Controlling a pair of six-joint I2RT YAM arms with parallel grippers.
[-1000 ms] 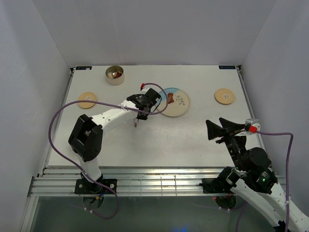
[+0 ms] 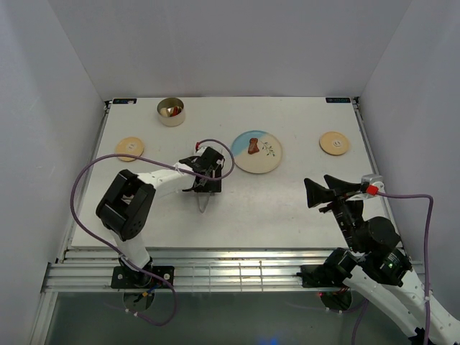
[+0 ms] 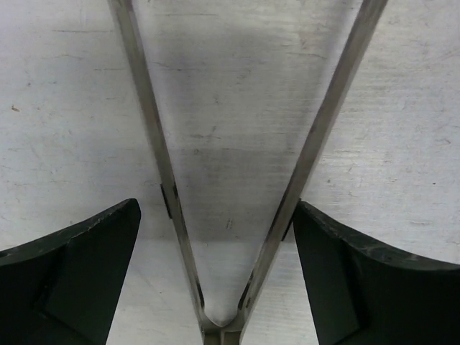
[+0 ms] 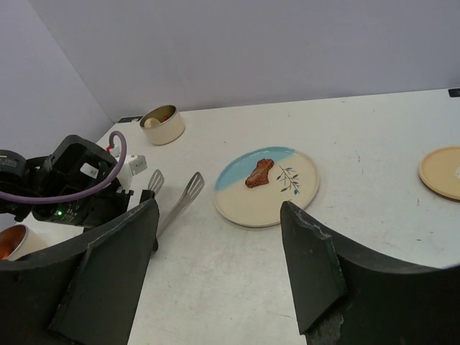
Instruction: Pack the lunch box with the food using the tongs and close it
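The metal tongs [image 3: 304,165] stand spread in a V in the left wrist view, their joined end at the bottom. My left gripper is open around them, with one finger [image 3: 108,237] outside each arm. From above, the left gripper hides most of the tongs; their bend [image 2: 203,205] shows below it. A piece of meat [image 2: 253,146] lies on the blue and cream plate [image 2: 266,164], right of the left gripper. My right gripper is open and empty, its fingers apart, over the table's front right.
A round container [image 2: 171,118] with food inside stands at the back left. Another container [image 4: 20,241] shows at the left edge of the right wrist view. Round lids [image 2: 334,143] lie at either side. The table's right middle is clear.
My left gripper has moved left and nearer the table's front, away from the plate. The tongs came along and have spread from narrow to a wide V. The right arm has barely moved.
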